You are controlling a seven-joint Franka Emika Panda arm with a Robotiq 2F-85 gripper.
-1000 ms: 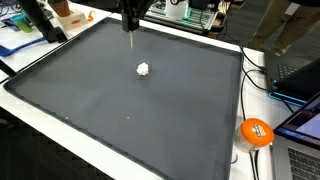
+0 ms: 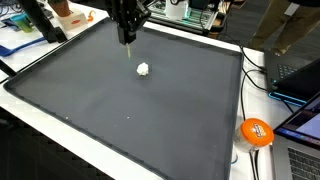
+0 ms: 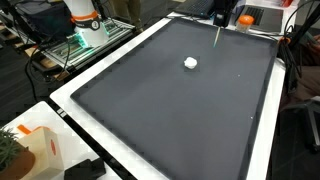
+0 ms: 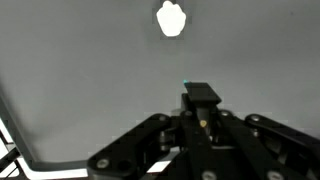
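My gripper (image 2: 127,40) is shut on a thin stick, which hangs upright below its fingers. The thin stick (image 3: 217,36) looks pale green in the second exterior view, and only its teal tip (image 4: 185,82) peeks out past the fingers in the wrist view. A small white object (image 2: 142,69) with a lumpy outline lies on the dark grey mat (image 2: 130,110). In the wrist view this white object (image 4: 171,18) is near the top edge, apart from the stick. The stick's lower end appears to be above the mat.
Most of the mat (image 3: 160,115) is bare. Outside it, an orange-topped container (image 2: 254,134) stands near a laptop (image 2: 300,85). Cables lie along one side of the mat.
In the first exterior view, my gripper and the stick have come down a little and shifted slightly left. The white object has stayed in place.
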